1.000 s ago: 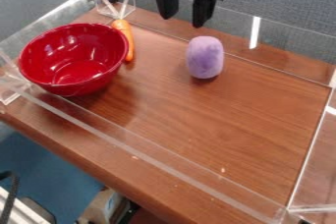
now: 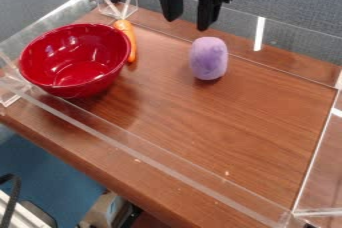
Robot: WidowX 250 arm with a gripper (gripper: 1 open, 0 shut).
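Note:
My black gripper (image 2: 190, 8) hangs at the top centre, open, with nothing between its two fingers, above and behind a purple oval object (image 2: 209, 58) resting on the wooden table. A red bowl (image 2: 76, 79) sits at the left of the table. An orange carrot-like object (image 2: 126, 33) lies just behind and right of the bowl.
Clear low walls edge the wooden table (image 2: 214, 132). The middle and right of the tabletop are bare except for the purple object. A dark-handled item stands at the back left, partly out of clear view.
My gripper has shifted slightly to the right at the top of the view. The objects on the table have not moved.

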